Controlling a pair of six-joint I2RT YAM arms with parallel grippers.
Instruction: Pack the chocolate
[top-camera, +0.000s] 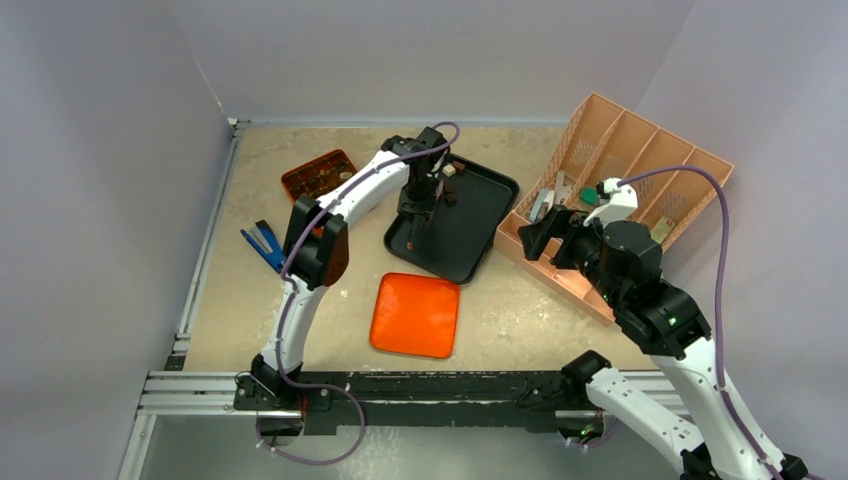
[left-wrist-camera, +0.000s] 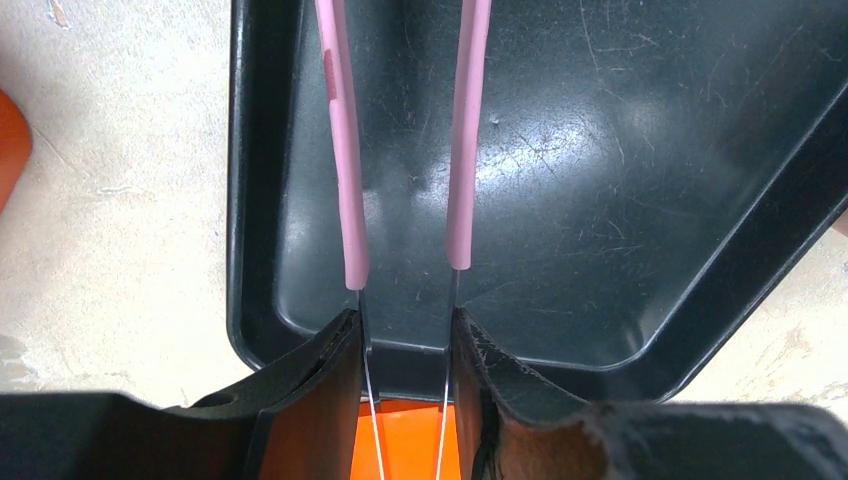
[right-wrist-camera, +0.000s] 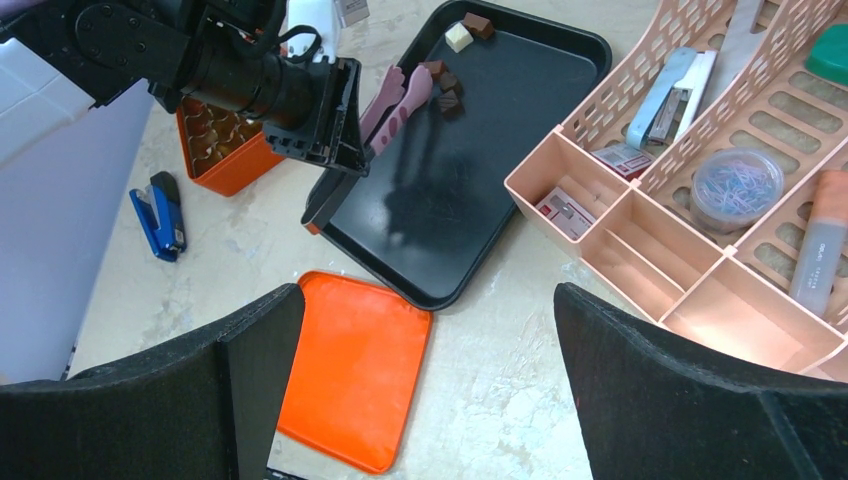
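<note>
Brown chocolate cubes (right-wrist-camera: 478, 25) and a white one (right-wrist-camera: 458, 36) lie toward the back of the black tray (top-camera: 460, 240). My left gripper holds pink-tipped tongs over that tray, their pink arms apart with only bare tray between them in the left wrist view. An orange box with compartments holding small pieces (top-camera: 316, 172) is at the back left, partly behind the left arm. My right gripper is open and empty, high beside the pink organizer.
An empty orange tray (top-camera: 414, 315) lies in front. A blue stapler (right-wrist-camera: 157, 220) is on the left. The pink organizer (top-camera: 630, 140) with stationery fills the right. The front right of the table is clear.
</note>
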